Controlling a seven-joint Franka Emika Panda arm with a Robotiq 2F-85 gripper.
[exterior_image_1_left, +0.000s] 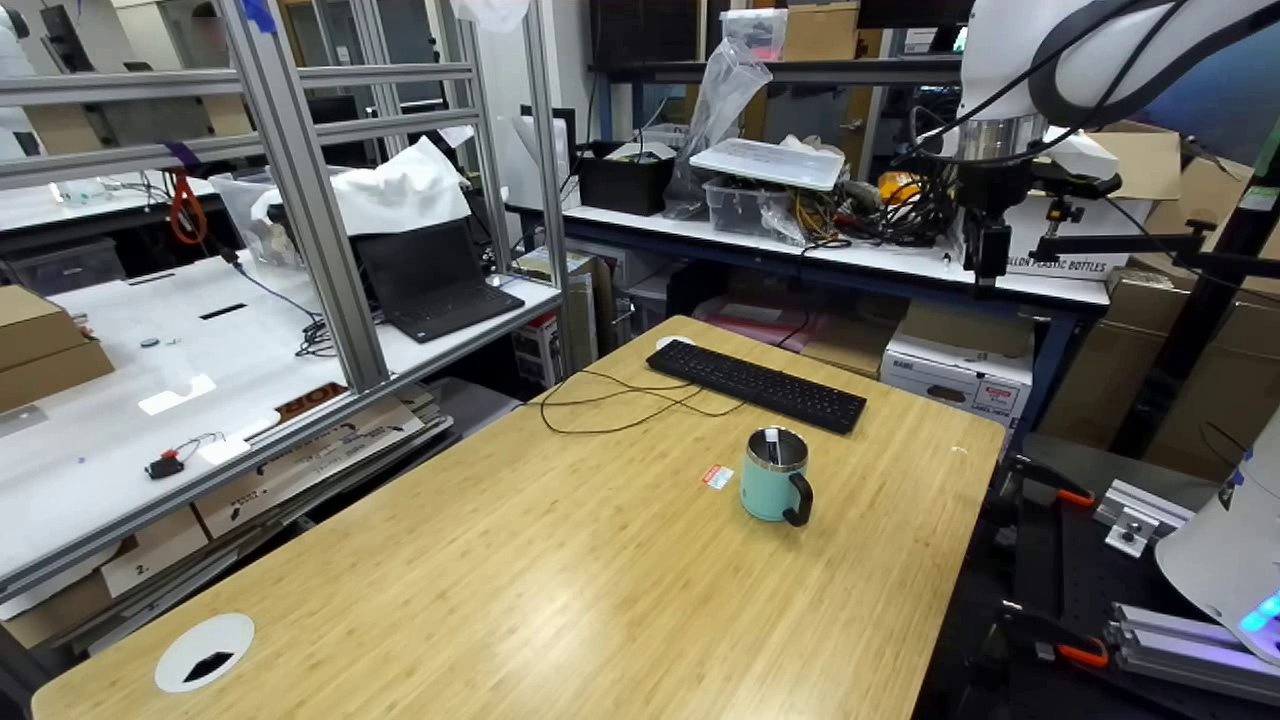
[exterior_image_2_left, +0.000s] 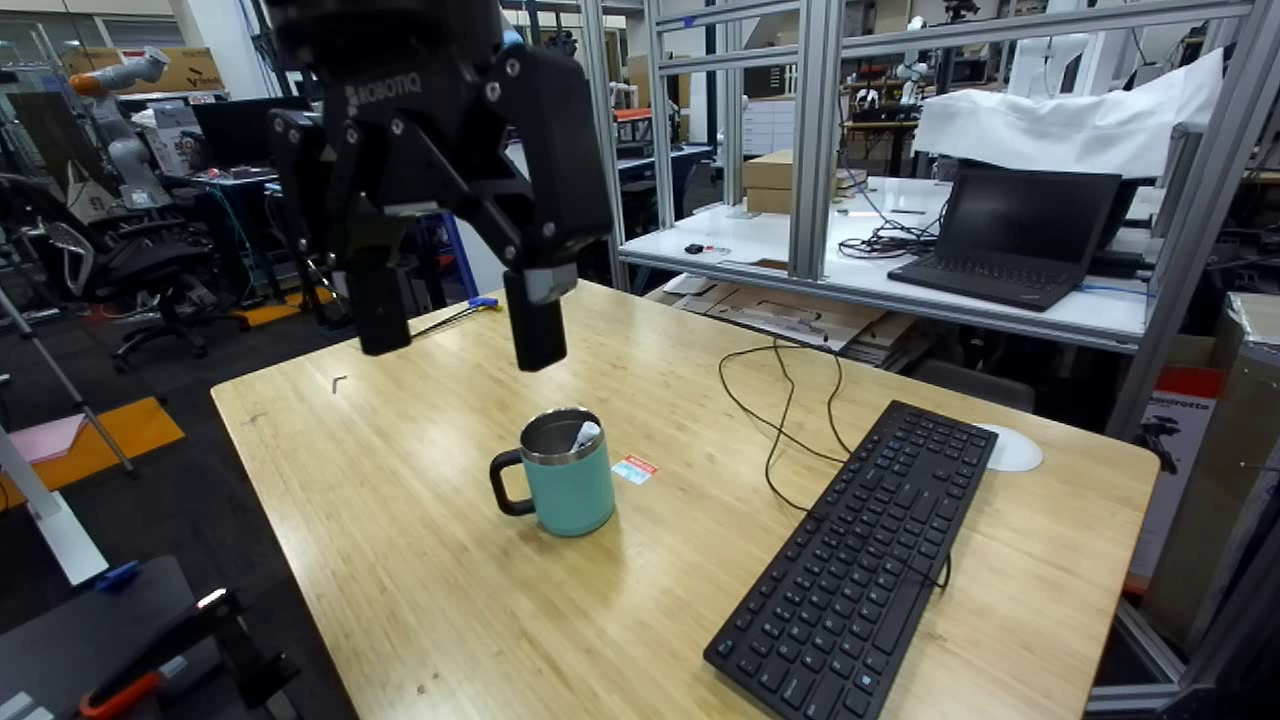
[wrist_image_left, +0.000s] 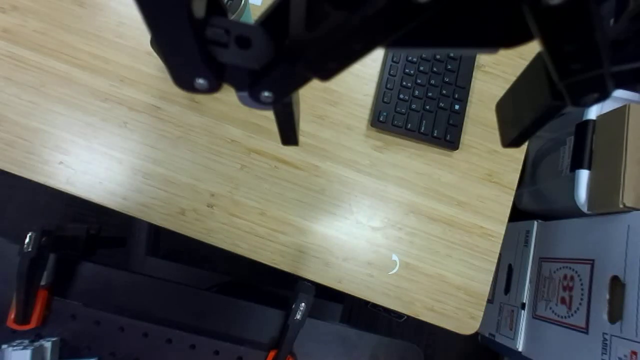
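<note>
A teal mug (exterior_image_1_left: 771, 482) with a steel rim and black handle stands upright on the wooden table (exterior_image_1_left: 540, 540). Something whitish sticks up inside it, clearest in the second exterior view, where the mug (exterior_image_2_left: 571, 488) sits left of the keyboard. My gripper (exterior_image_2_left: 462, 342) hangs above the table with its fingers spread wide and nothing between them. From the wrist, the gripper shows a wide gap over bare wood and part of the keyboard. Only a sliver of the mug (wrist_image_left: 244, 13) appears at that view's top edge.
A black keyboard (exterior_image_1_left: 758, 384) lies near the table's far end, its cable looping over the wood. Beside the mug is a small red-and-white packet (exterior_image_1_left: 717, 476). Clamps (exterior_image_1_left: 1062, 648) line the robot's side. Much of the tabletop is bare.
</note>
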